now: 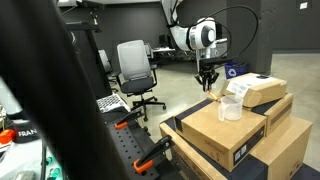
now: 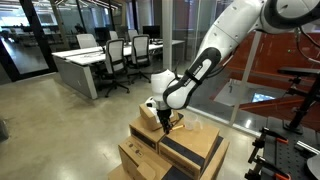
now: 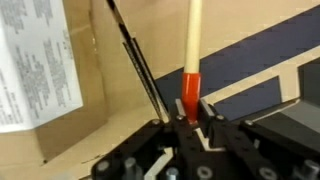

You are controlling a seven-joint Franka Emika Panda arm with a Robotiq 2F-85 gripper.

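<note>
A pale wooden stick with an orange-red and white end [image 3: 191, 90] runs down into the wrist view toward my gripper. The end lies between or right beside the two fingertips; whether they grip it cannot be told. In exterior view 1 my gripper [image 1: 207, 84] hangs over the far-left part of a cardboard box top [image 1: 205, 122], with the small wooden piece [image 1: 214, 97] close below it. A whitish translucent cup [image 1: 230, 108] stands on the box to the right of the stick. The second exterior view shows the cup [image 2: 193, 126] and stick [image 2: 177, 126] small.
Another cardboard box [image 1: 257, 93] lies behind the cup on the right. Thin dark gaps or edges of the cardboard boxes run beside the stick in the wrist view, near a box with a white label [image 3: 38, 65]. An office chair [image 1: 135, 68] stands behind.
</note>
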